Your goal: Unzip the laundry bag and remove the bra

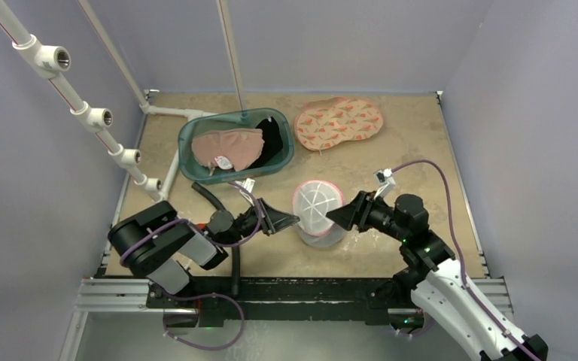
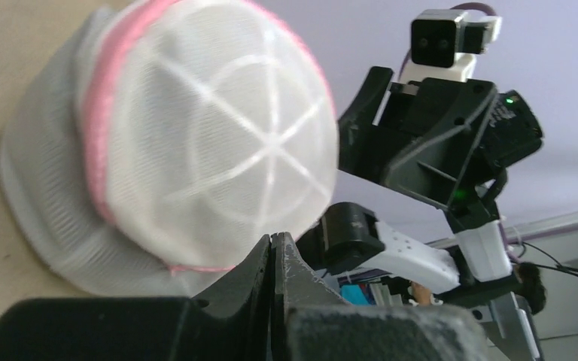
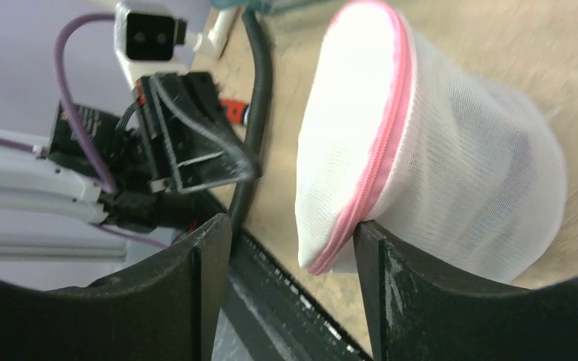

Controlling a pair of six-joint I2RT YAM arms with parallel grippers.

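The white mesh laundry bag with pink zipper band stands in the middle of the board between both grippers. My left gripper is shut, its tips just left of the bag in the top view; nothing shows between them in the left wrist view. My right gripper is open at the bag's right side; in the right wrist view one finger meets the bag near the zipper's lower end. Whether a bra is inside cannot be seen.
A teal bin holding pink and black garments sits at the back left. An orange-patterned padded pouch lies at the back right. A black hose lies left of the bag. Board space is clear at the right back.
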